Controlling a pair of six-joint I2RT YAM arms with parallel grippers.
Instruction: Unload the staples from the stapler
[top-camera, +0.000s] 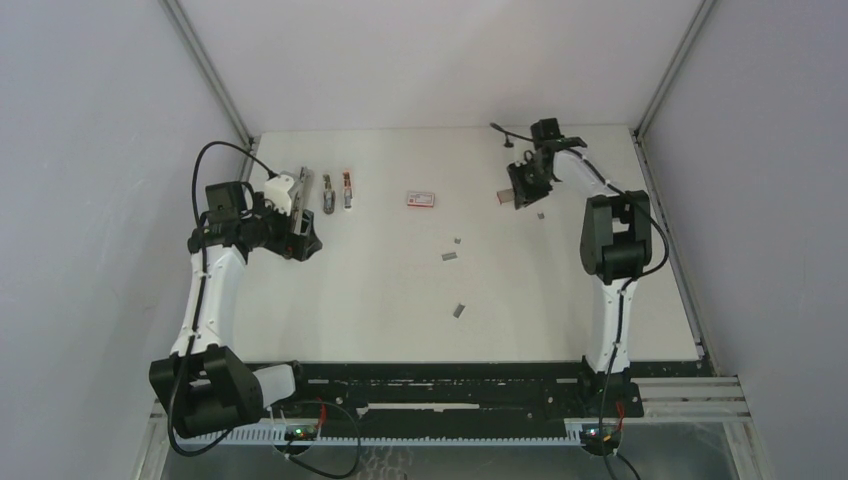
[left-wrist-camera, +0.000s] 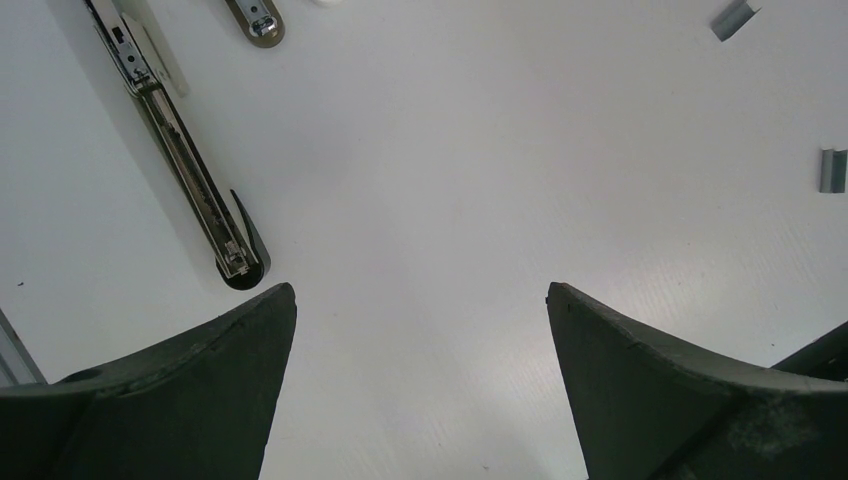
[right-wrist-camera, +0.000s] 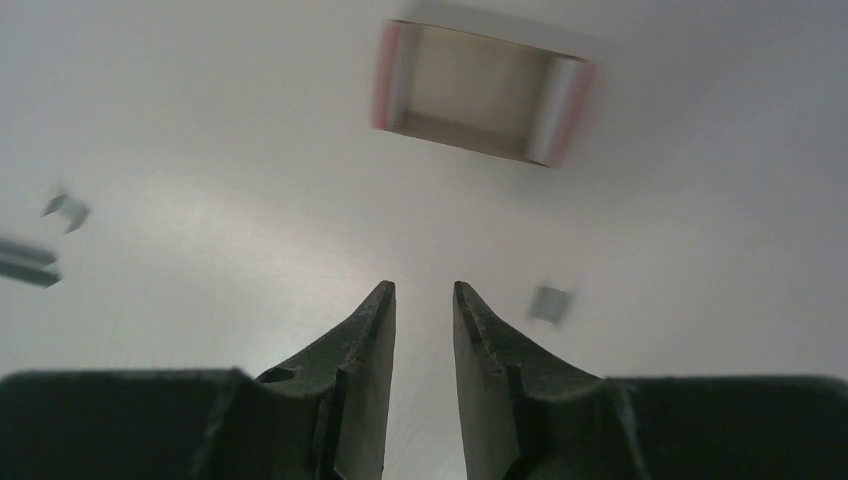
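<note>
An opened stapler (left-wrist-camera: 190, 165) lies at the upper left of the left wrist view, its long magazine exposed. My left gripper is wide open beside it, with only bare table between its fingers. My right gripper is slightly open and empty, hovering above the table. Ahead of it in the right wrist view sits an open box tray (right-wrist-camera: 475, 90) with red ends, which looks empty though blurred. Loose staple strips lie around: a small piece (right-wrist-camera: 550, 304) right of the right fingertips, and grey strips (top-camera: 449, 257) mid-table.
A red and white staple box (top-camera: 420, 199) lies at the back centre. Two more staplers (top-camera: 328, 195) stand near the left arm. The front and centre of the table are mostly free.
</note>
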